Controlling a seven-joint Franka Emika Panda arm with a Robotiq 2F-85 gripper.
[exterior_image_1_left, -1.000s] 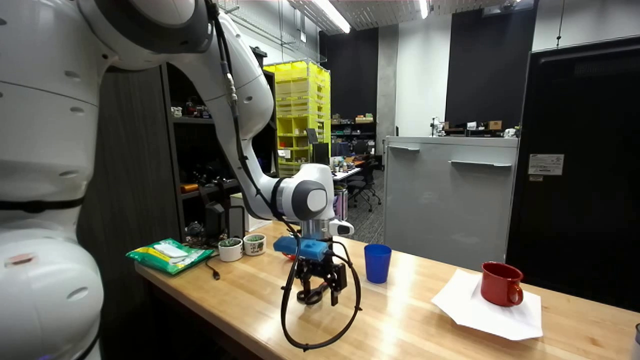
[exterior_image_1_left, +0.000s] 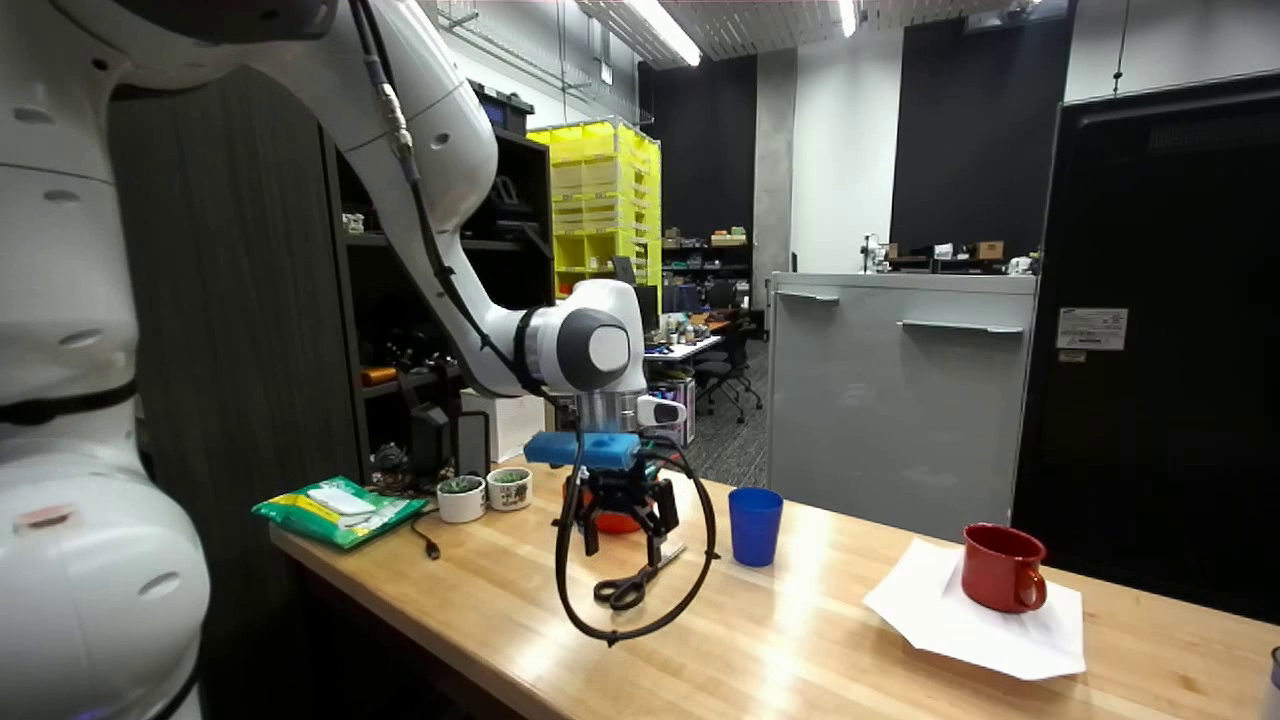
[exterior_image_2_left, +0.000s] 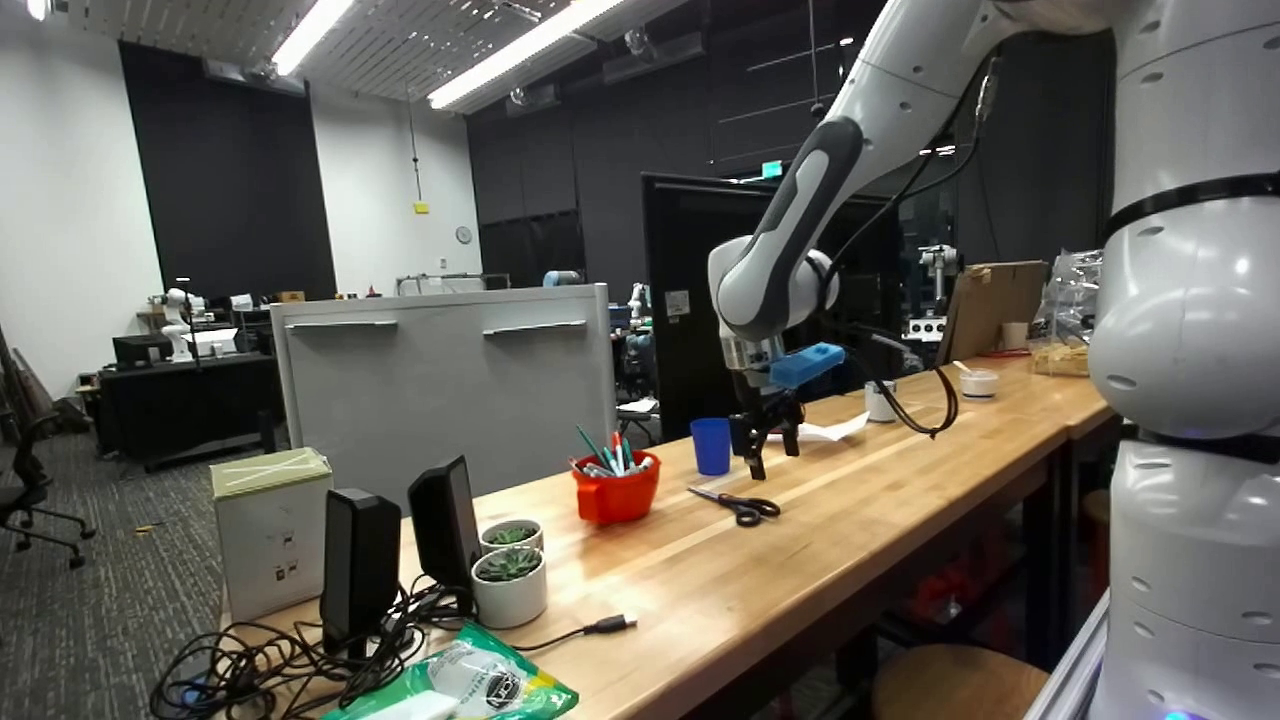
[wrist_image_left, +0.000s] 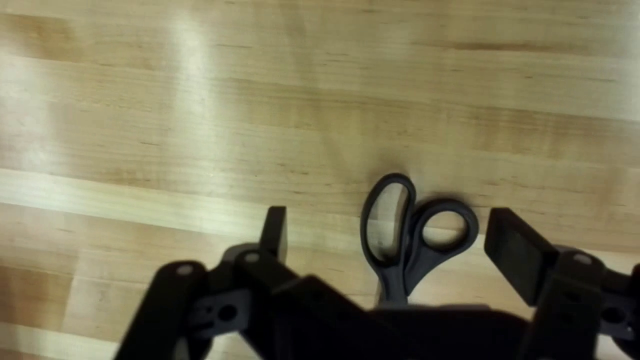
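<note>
Black-handled scissors (wrist_image_left: 412, 240) lie flat on the wooden table, and in the wrist view their loops show between and beyond my fingertips while the blades are hidden behind the gripper body. My gripper is open and empty, held above the table. From the first exterior view, the gripper (exterior_image_1_left: 624, 546) hangs over the scissors (exterior_image_1_left: 626, 590), clear of them. In the second exterior view the scissors (exterior_image_2_left: 744, 509) rest just below and to the left of the gripper (exterior_image_2_left: 774, 462).
A blue cup (exterior_image_1_left: 755, 528) stands close by, as does a red container of pens (exterior_image_2_left: 618, 488). Farther right, a red mug (exterior_image_1_left: 1003, 568) sits on white paper (exterior_image_1_left: 960, 636). Potted succulents (exterior_image_2_left: 510, 588), speakers (exterior_image_2_left: 360, 558) and a green packet (exterior_image_1_left: 342, 510) occupy the other end.
The gripper has risen and shifted slightly left in the first exterior view, uncovering more of the scissors. The scissors appear in the same place.
</note>
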